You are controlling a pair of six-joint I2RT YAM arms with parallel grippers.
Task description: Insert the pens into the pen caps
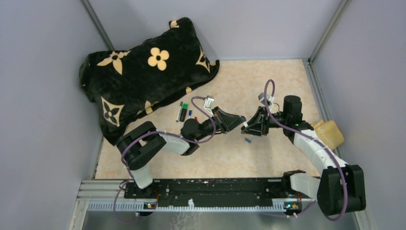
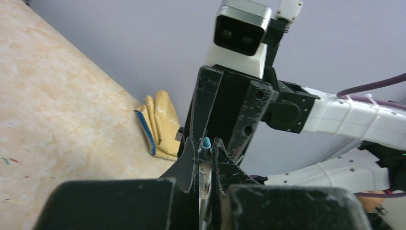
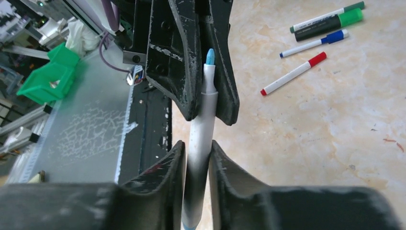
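Note:
A white pen (image 3: 198, 158) with a light blue tip is held upright by my left gripper, shut on its upper part. My right gripper is around the pen's lower body; whether it is gripping cannot be told. In the top view both grippers meet at the middle of the table, with a small blue cap (image 1: 247, 140) lying just below them. Further pens lie at the left: a red one (image 3: 287, 79), a blue one (image 3: 306, 46), a black-green one (image 3: 328, 24) and a thin green one (image 3: 321, 18).
A black patterned cushion (image 1: 143, 72) covers the back left. A folded yellow cloth (image 1: 328, 132) lies at the right edge. The back right and front middle of the table (image 1: 215, 160) are clear.

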